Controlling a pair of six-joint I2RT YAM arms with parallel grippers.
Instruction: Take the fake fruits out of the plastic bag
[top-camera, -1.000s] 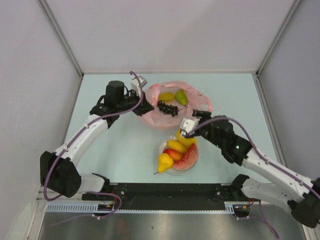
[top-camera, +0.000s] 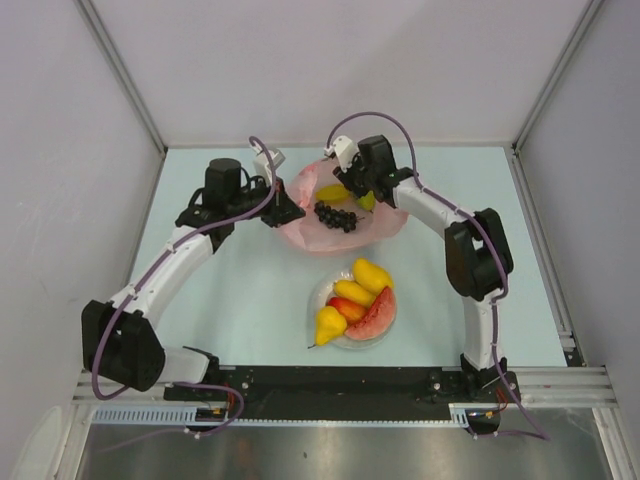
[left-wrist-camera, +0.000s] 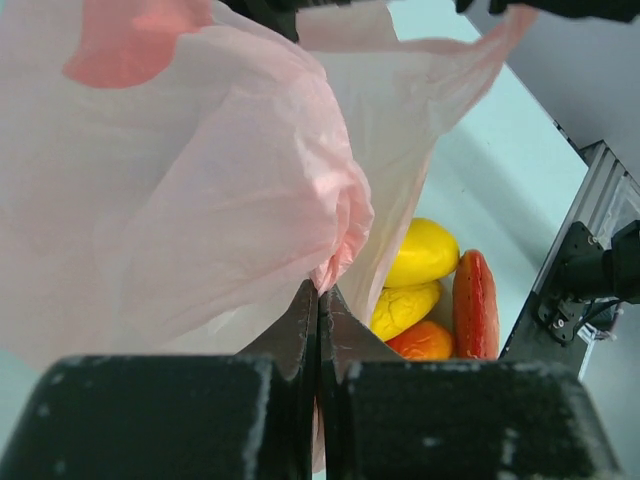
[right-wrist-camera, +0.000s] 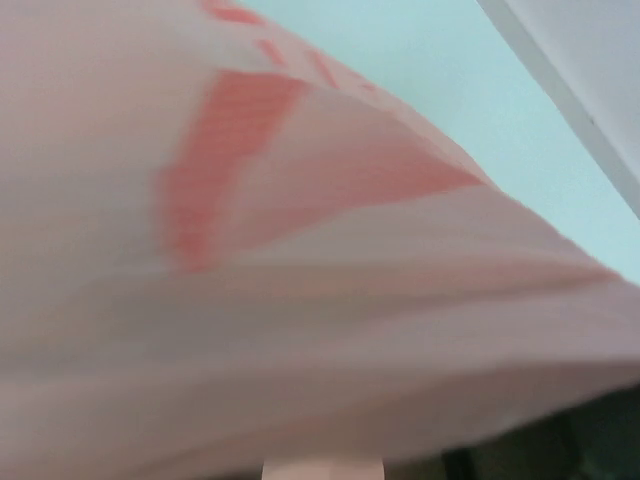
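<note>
The pink-white plastic bag (top-camera: 310, 232) lies spread with its mouth toward the front. Inside are dark grapes (top-camera: 336, 217), a yellow fruit (top-camera: 332, 193) and a yellow-green pear (top-camera: 367, 201). My left gripper is shut on the gathered edge of the bag, at its left side. Over the back of the bag, near the pear, stands my right gripper (top-camera: 352, 182); its fingertips are partly hidden in the top view. Blurred bag film (right-wrist-camera: 300, 300) fills most of the right wrist view, and how far its fingers stand apart does not show there.
A clear bowl (top-camera: 346, 343) in front of the bag holds several fruits, among them a yellow pear (top-camera: 329, 325) and a watermelon slice (top-camera: 373, 316). The table is free on both sides of the bowl.
My right gripper has moved from above the bowl, over the grapes, to the back of the bag, where it covers part of the pear. The left gripper has stayed nearly in place at the bag's edge.
</note>
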